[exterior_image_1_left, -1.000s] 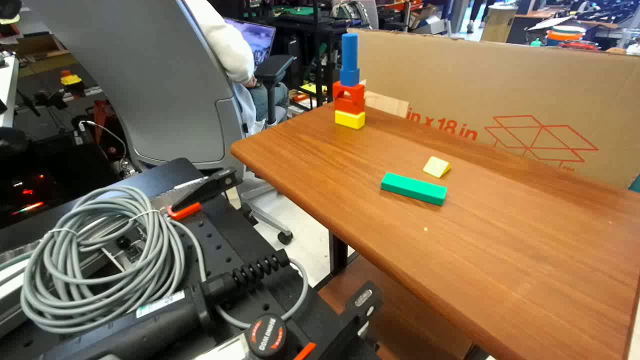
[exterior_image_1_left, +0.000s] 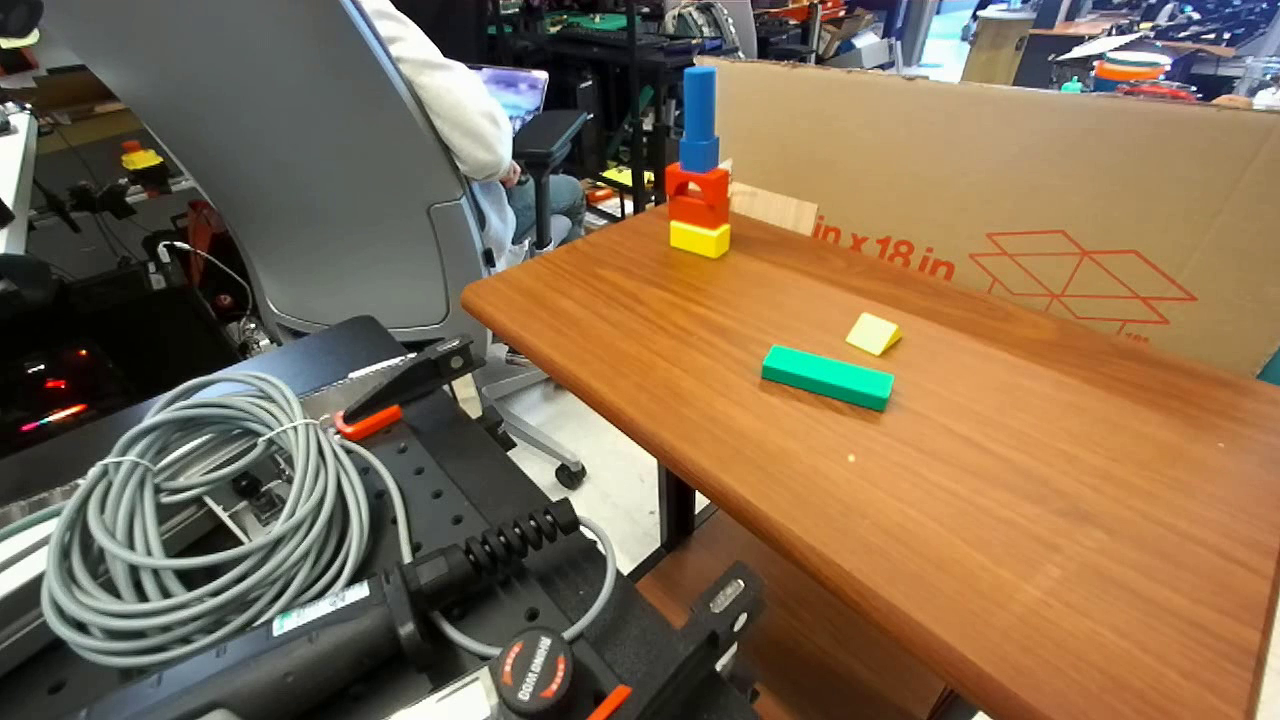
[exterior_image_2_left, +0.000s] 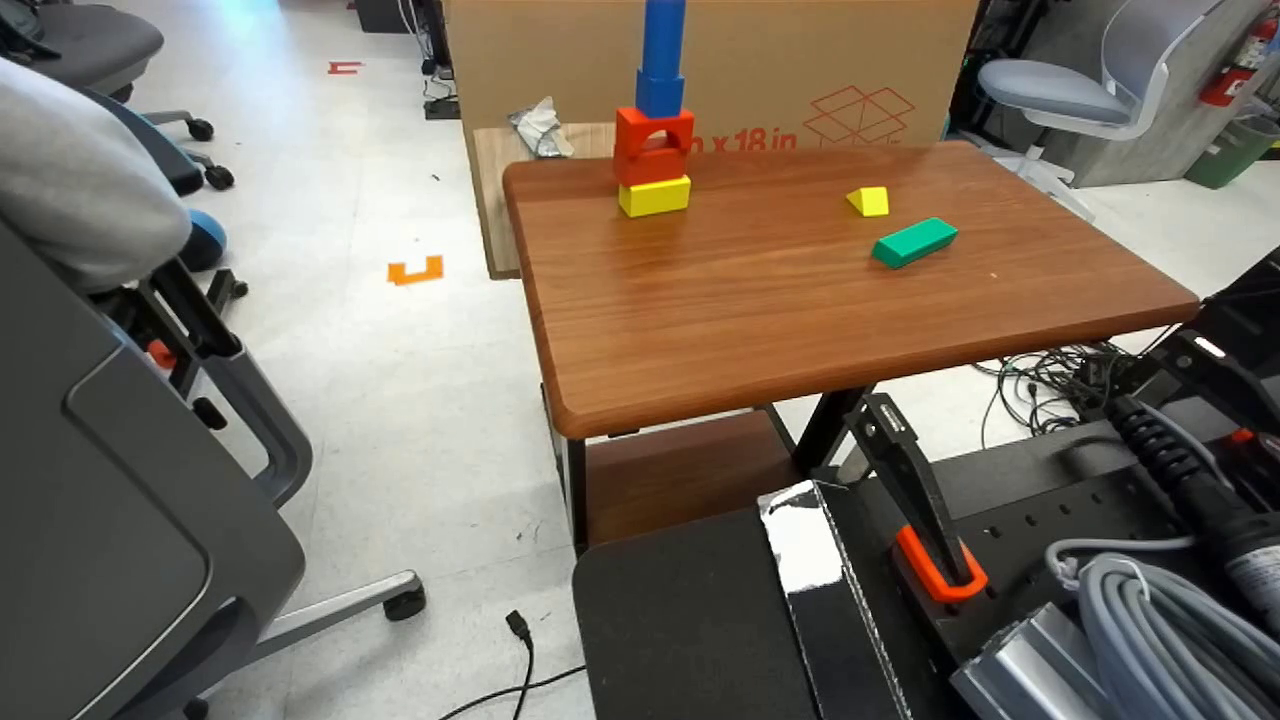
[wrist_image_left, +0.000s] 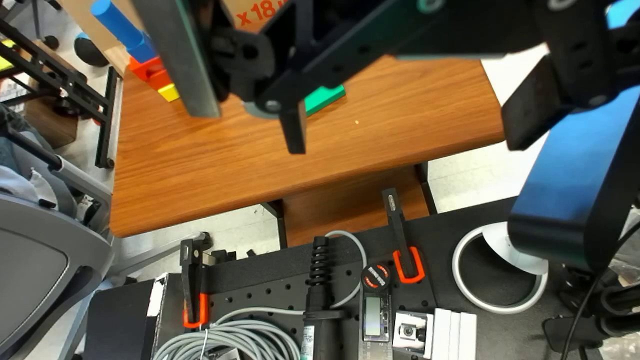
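A tower stands at the table's far left corner: a yellow block (exterior_image_1_left: 699, 239) at the bottom, red arch pieces (exterior_image_1_left: 698, 196) above it, then a blue block (exterior_image_1_left: 699, 154) and a blue cylinder (exterior_image_1_left: 699, 104) on top. A long green block (exterior_image_1_left: 828, 377) lies flat on the table, apart from the tower. Just behind it rests a small yellow wedge (exterior_image_1_left: 873, 334). In the wrist view my gripper is open, its fingers (wrist_image_left: 294, 129) wide apart with nothing between them. Its body partly covers the green block (wrist_image_left: 324, 99) there and hides the wedge. Neither exterior view shows the gripper.
The wooden table (exterior_image_2_left: 768, 312) is bare across its front and right. A cardboard sheet (exterior_image_1_left: 1020, 204) stands along its back edge. In front lies a black bench with coiled grey cable (exterior_image_1_left: 216, 516) and clamps (wrist_image_left: 405, 240). A grey chair (exterior_image_1_left: 276, 156) sits beside the table's left end.
The blocks and table look the same. The seated person's arm and laptop have shifted slightly, and legs seen walking in the far background are gone.
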